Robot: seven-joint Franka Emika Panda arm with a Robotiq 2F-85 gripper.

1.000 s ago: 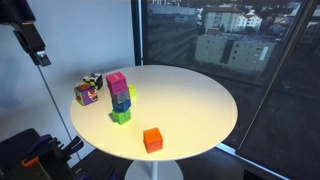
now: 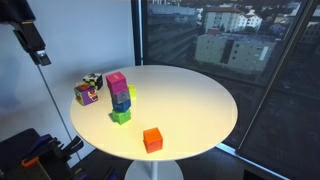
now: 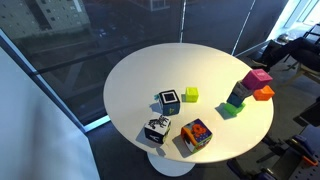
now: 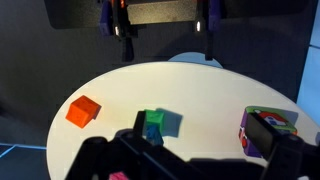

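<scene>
On the round white table [image 2: 190, 100] stands a stack of cubes at the left: a green cube [image 2: 122, 117] at the bottom, a dark blue cube and a grey cube [image 2: 121, 101] above it and a magenta cube [image 2: 116, 82] on top. An orange cube [image 2: 153, 140] sits alone near the front edge. My gripper hangs high above the table, its two dark fingers [image 4: 124, 152] wide apart. Between them show tabletop and the green and dark blue cubes. In the wrist view the green cube [image 4: 154, 117] lies close to the left finger, and the magenta cube [image 4: 118, 176] is partly cut off below.
A yellow-green cube [image 3: 191, 95] and three patterned cubes, one dark [image 3: 168, 101], one white and black [image 3: 157, 128] and one colourful [image 3: 196, 134], stand on the table. Its right half in the first exterior view is bare. Clamps [image 4: 125, 45] stick out beside the table.
</scene>
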